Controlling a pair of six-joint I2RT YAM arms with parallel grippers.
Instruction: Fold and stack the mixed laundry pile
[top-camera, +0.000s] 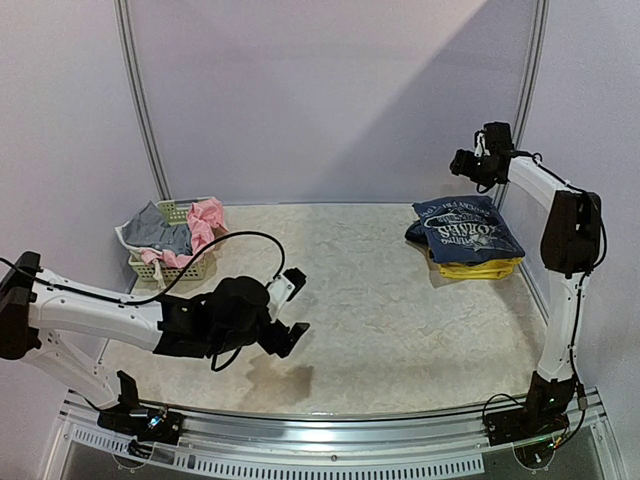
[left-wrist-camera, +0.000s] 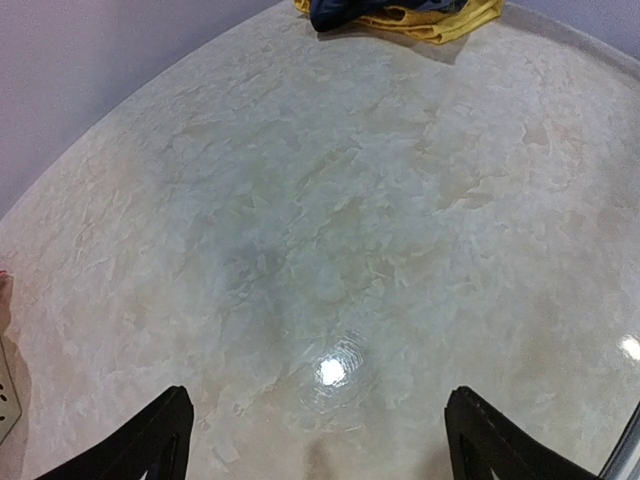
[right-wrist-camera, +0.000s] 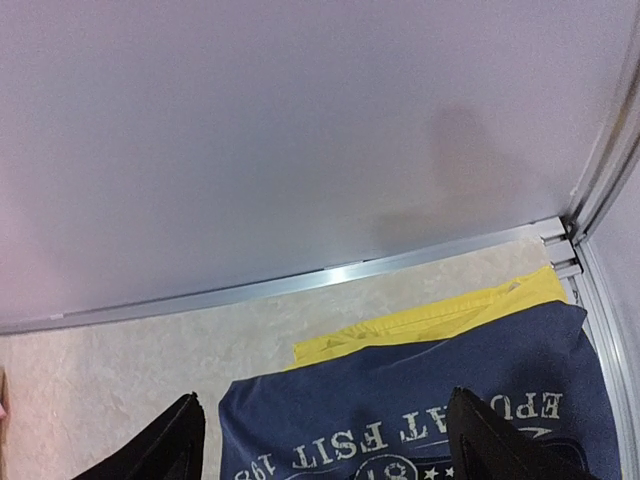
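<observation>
A folded navy printed shirt (top-camera: 465, 225) lies on folded yellow cloth (top-camera: 475, 270) at the table's back right, also along the top of the left wrist view. A basket (top-camera: 139, 267) at the back left holds grey cloth (top-camera: 160, 232) and pink cloth (top-camera: 205, 220). My left gripper (top-camera: 293, 310) hangs open and empty over the front-middle table. My right gripper (top-camera: 465, 160) is raised above the stack; in the right wrist view its fingers stand apart over the navy shirt (right-wrist-camera: 350, 400), with nothing seen between them.
The middle of the table (top-camera: 340, 260) is bare. Back and side walls enclose it, close behind and to the right of the stack.
</observation>
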